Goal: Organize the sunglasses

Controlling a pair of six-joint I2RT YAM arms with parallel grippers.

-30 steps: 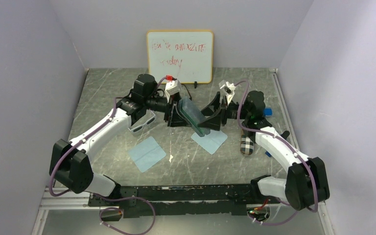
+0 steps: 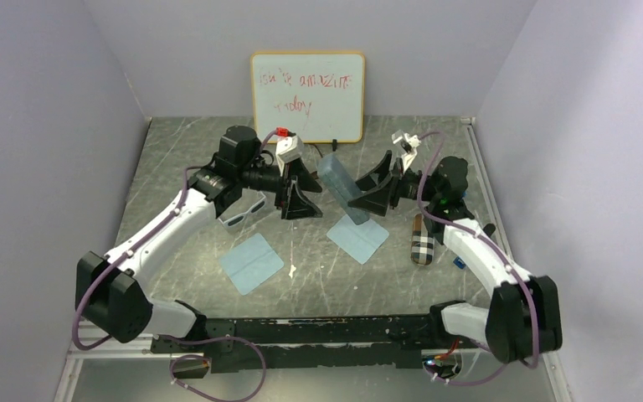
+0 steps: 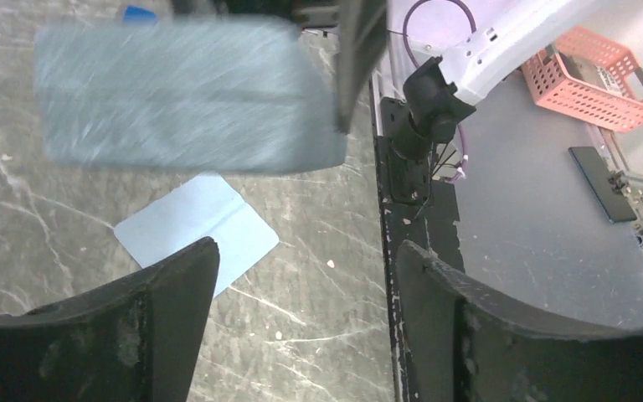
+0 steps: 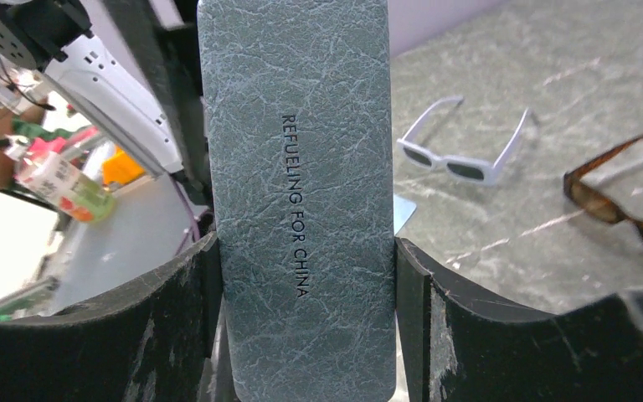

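A grey-blue case printed "REFUELING FOR CHINA" is held upright between the fingers of my right gripper, over the middle of the table. My left gripper is just left of it, open, with nothing between its fingers. White sunglasses lie on the left of the table, partly hidden by the left arm in the top view. Brown sunglasses appear in the right wrist view.
Two light-blue cloths lie on the grey table. A checkered case and small blue items are at the right. A whiteboard stands at the back.
Over the last second my left gripper has moved away from the case, and my right gripper has drawn slightly rightward with it.
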